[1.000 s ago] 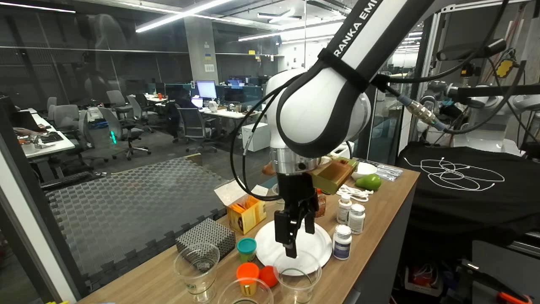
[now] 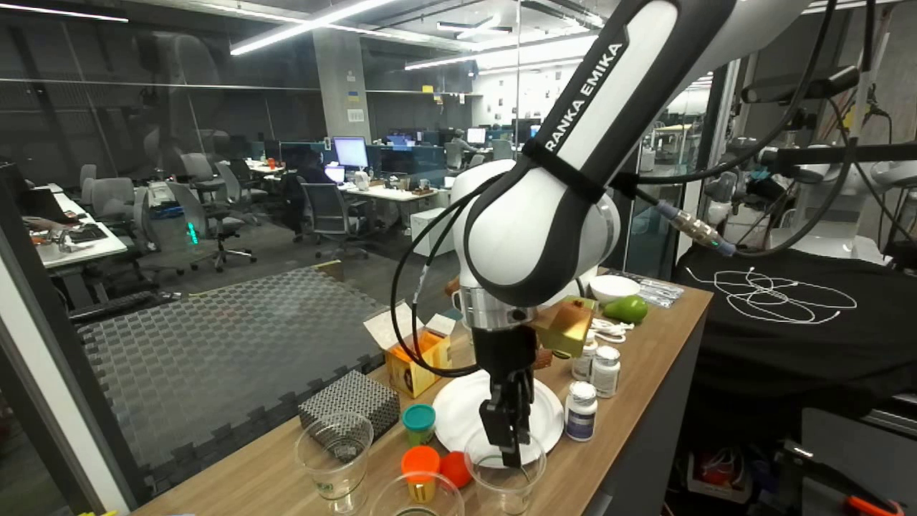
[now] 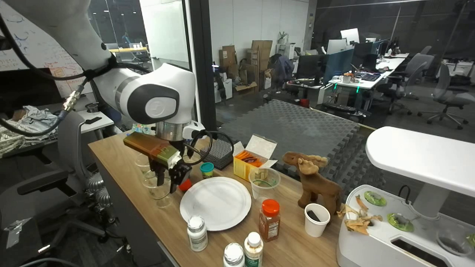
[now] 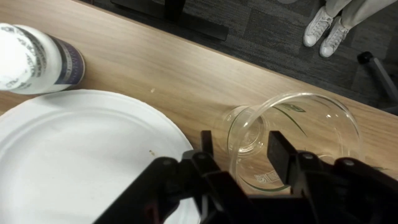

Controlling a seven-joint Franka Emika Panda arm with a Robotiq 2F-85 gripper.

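A clear plastic cup [image 4: 328, 112] stands upright on the table near its edge. My gripper is partly open over it, and in the wrist view the cup's near rim lies between the two fingers. One finger [image 4: 278, 151] appears over the cup's mouth, the other beside its outer wall, next to the white plate [image 4: 93, 149]. I cannot tell whether either finger touches the rim. Exterior view 1 has the gripper [image 2: 513, 443] at the height of the cup's [image 2: 518, 491] top.
Two more clear cups [image 2: 331, 464] stand nearby, with orange [image 2: 420, 460] and teal-lidded tubs [image 2: 418, 418] and a red ball [image 2: 455, 469] close by. White bottles [image 3: 197, 233], a red-capped jar [image 3: 269, 220] and a yellow box [image 3: 242, 169] surround the empty plate.
My arm has come down, and the gripper has shifted slightly right in exterior view 1 to the clear cup's rim. Its fingers look closer together. The cup and plate have not moved.
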